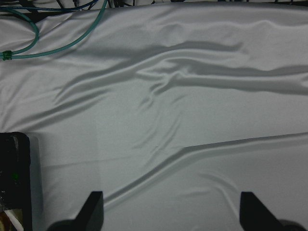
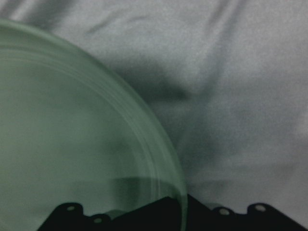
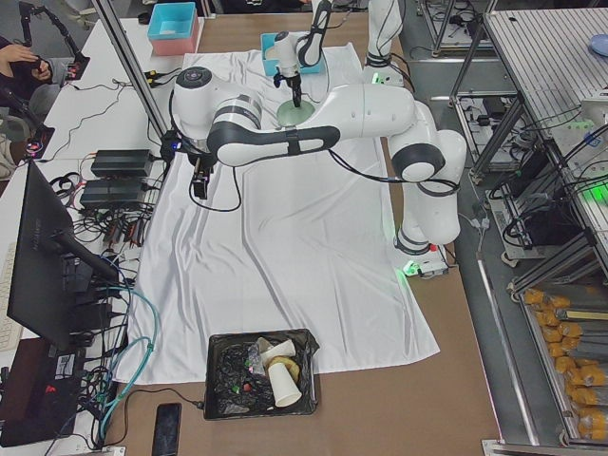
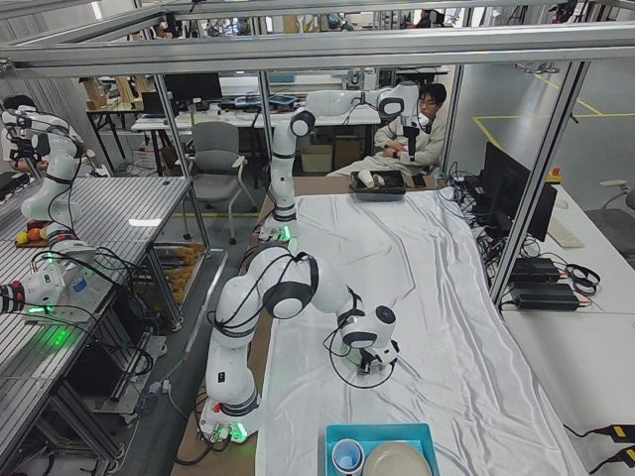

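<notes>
A green plate (image 2: pixel 82 120) (image 3: pixel 294 115) lies on the white cloth (image 3: pixel 294 247). My right gripper (image 4: pixel 366 363) is down at its edge, fingers close together with the rim between them. My left gripper (image 3: pixel 199 185) hangs open and empty over the cloth, at the other end of the table.
A black bin (image 3: pixel 237 399) with cups and rubbish stands at the near end in the left camera view. A blue tray (image 4: pixel 377 432) holding a cup and beige plate is beyond the green plate. Monitor (image 3: pixel 38 256) and cables line one side; the middle cloth is clear.
</notes>
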